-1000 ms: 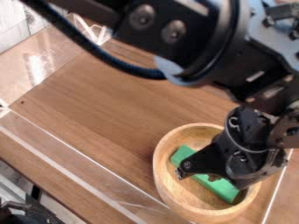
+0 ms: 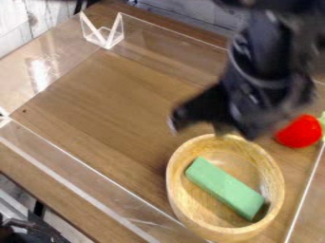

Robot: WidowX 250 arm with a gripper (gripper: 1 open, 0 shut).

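Note:
A wooden bowl (image 2: 191, 204) sits at the lower right of the board, holding a green block (image 2: 226, 188) that lies tilted inside it. Above and behind the bowl is the black gripper (image 2: 219, 116), heavily motion-blurred, so its fingers and anything between them cannot be made out. A red object (image 2: 298, 132), resembling a pepper or tomato with some green behind it, lies at the right edge, partly hidden by the gripper.
The wooden board (image 2: 108, 109) is clear across its left and middle. Clear plastic walls (image 2: 102, 33) border it, with an angled piece at the back left corner. A white panelled wall runs behind.
The gripper has lifted out of the bowl and moved up and back, uncovering the green block and the red object. The block remains in the bowl.

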